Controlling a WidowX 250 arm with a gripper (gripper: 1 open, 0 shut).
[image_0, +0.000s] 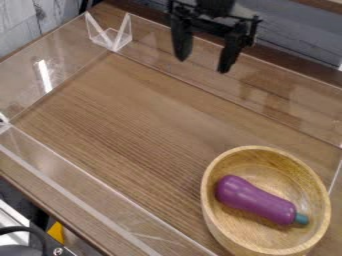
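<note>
My black gripper hangs over the back of the wooden surface at the top middle, its two dark fingers apart with nothing seen between them. A wooden bowl sits at the lower right, holding a purple eggplant-like object with a green end, lying on its side. The gripper is well away from the bowl.
The wooden surface is clear across the middle. A small clear V-shaped piece stands at the back left. Clear walls edge the left side, and dark cables show at the lower left.
</note>
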